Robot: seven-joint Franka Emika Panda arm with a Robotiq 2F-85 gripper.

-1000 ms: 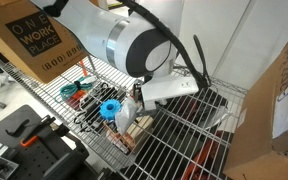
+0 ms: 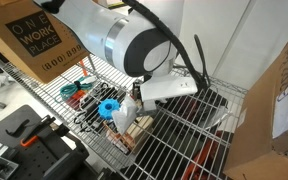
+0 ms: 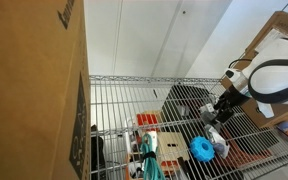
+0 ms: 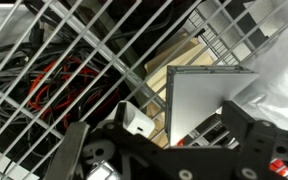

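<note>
My gripper stands open above the wire shelf, its dark fingers (image 4: 69, 150) wide apart in the wrist view. A silvery square-faced object (image 4: 199, 100) with a dark rim shows between and beyond them, nearer the right finger. Whether either finger touches it cannot be told. Left of it is a small white object (image 4: 132, 120). In exterior view 1, a grey-white item (image 2: 124, 116) lies below the gripper, beside a blue ring-shaped object (image 2: 108, 107). Exterior view 2 shows the gripper (image 3: 227, 103) over the shelf's right part; the blue ring (image 3: 201, 149) lies lower left.
Black and red cables (image 4: 54, 80) lie beneath the wires at left in the wrist view. Cardboard boxes (image 2: 44, 38) flank the shelf in exterior view 1. Teal cord (image 3: 150, 160) lies left of the blue ring. Bare wire shelf (image 2: 174, 150) shows toward the front.
</note>
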